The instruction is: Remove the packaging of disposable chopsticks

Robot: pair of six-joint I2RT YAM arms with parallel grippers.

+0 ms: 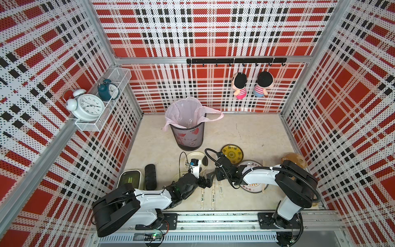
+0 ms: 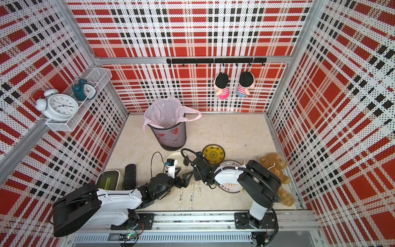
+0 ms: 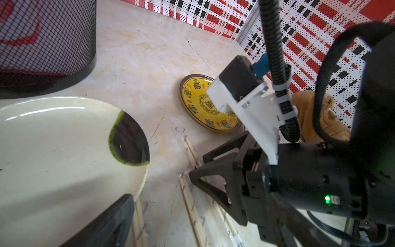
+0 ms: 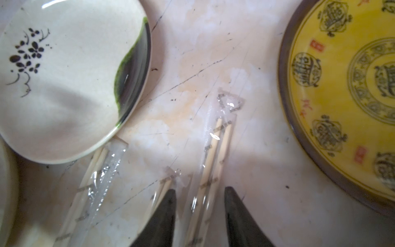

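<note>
Three clear-wrapped chopstick packets lie on the table. In the right wrist view these are the left packet (image 4: 90, 189), the middle packet (image 4: 160, 193) and the right packet (image 4: 212, 160), whose sealed far end is whole. My right gripper is partly open over the right packet, with fingers apart on either side of it; contact cannot be told. My left gripper (image 1: 208, 180) stands wide open close by, its fingers (image 3: 109, 222) spread, nothing held. In the left wrist view the right gripper's tips reach down among the packets and hide part of one.
Cream plates (image 3: 61, 156) lie left of the packets, a yellow plate (image 4: 325, 82) right and behind. A lined bin (image 1: 189, 135) stands at the back. A patterned plate (image 2: 230, 187) sits under the right arm. The back right table is otherwise clear.
</note>
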